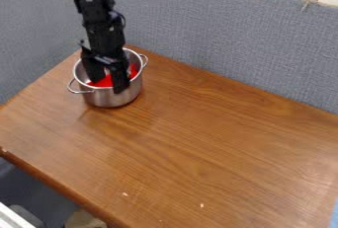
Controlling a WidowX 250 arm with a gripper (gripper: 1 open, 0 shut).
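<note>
A steel pot (109,97) with two side handles stands on the wooden table near the back left corner. Something red (98,81) lies inside it. My black gripper (109,72) reaches down from above into the pot, over the red thing and partly covering it; the opening is hard to see, with the fingers dark and overlapping the pot's interior.
The wooden table (218,153) is clear to the right and in front. Padded grey walls (231,35) close it in at the back and left. The front left edge drops to the floor.
</note>
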